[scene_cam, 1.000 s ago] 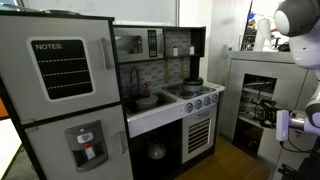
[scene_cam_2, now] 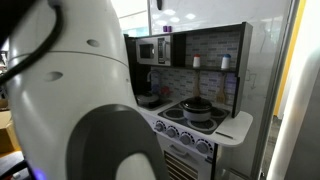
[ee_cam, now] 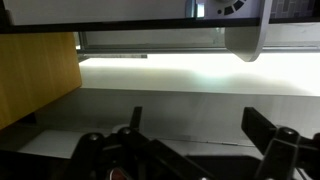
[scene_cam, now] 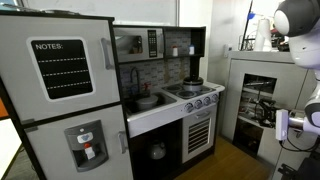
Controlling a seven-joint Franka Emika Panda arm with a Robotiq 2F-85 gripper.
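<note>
In the wrist view my gripper stands open, its two dark fingers wide apart with nothing between them. Ahead of it run a pale horizontal panel [ee_cam: 200, 110] and a bright strip. The white arm [scene_cam: 303, 75] reaches in from the right edge of exterior view 1, beside the toy kitchen. A dark lidded pot [scene_cam: 191, 87] sits on the stove, clear of the arm. Exterior view 2 shows the same pot [scene_cam_2: 198, 108] on the hob, while the arm [scene_cam_2: 85, 100] covers much of the left side.
The toy fridge [scene_cam: 72, 85], microwave [scene_cam: 133, 46], sink [scene_cam: 150, 101] and oven door [scene_cam: 198, 135] look closed or undisturbed. Small jars [scene_cam_2: 226, 62] stand on the shelf. Wooden floor [scene_cam: 232, 162] lies open in front of the oven.
The arm at the right edge of exterior view 1 has shifted slightly. The kitchen and the pot look the same.
</note>
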